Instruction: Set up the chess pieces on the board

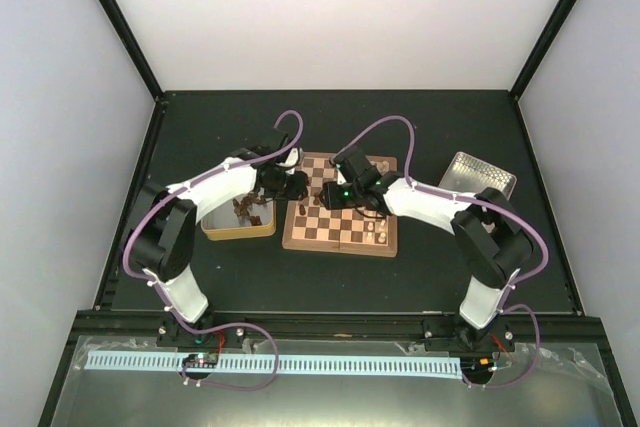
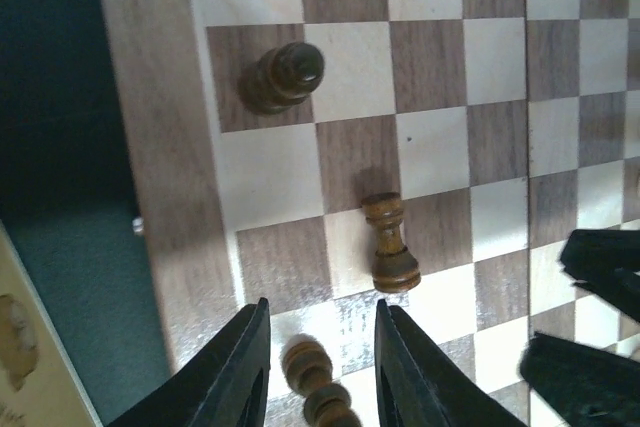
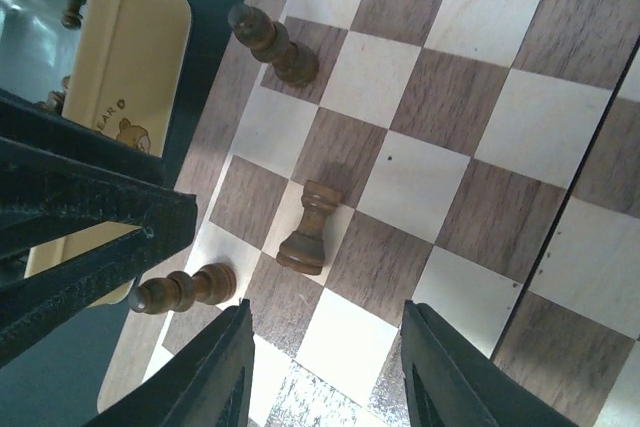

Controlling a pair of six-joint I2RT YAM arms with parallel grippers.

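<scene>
The chessboard (image 1: 340, 244) lies centrally. My left gripper is over its left part, its fingers above a standing dark chess piece, also seen at the lower left of the right wrist view. A dark piece (image 3: 311, 227) lies on its side nearby, and another dark piece (image 2: 285, 75) stands on an edge square. My right gripper is open above the board, nothing visible between its fingers, facing the left one. Light pieces (image 1: 381, 237) stand at the board's right.
A yellow-rimmed box (image 1: 240, 232) with dark pieces sits left of the board, under my left arm. A perforated metal tray (image 1: 477, 175) lies at the right. The dark table is clear in front and behind. The two grippers are close together.
</scene>
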